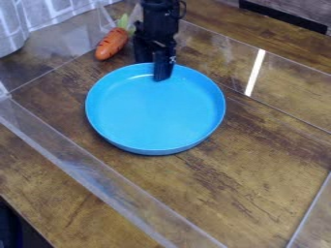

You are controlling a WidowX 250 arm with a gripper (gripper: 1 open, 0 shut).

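A dark robot gripper (157, 63) reaches down from the top of the view to the back rim of a round blue plate (154, 112). Its fingertips are at or just over that rim; whether they are open or shut, or grip the rim, I cannot tell. An orange carrot (112, 43) with a green top lies to the left of the gripper, behind the plate.
The wooden table (253, 170) is clear to the right and in front of the plate. Clear panels or strips border it at left and right. A pale, crumpled cloth or sheet (33, 24) is at the top left.
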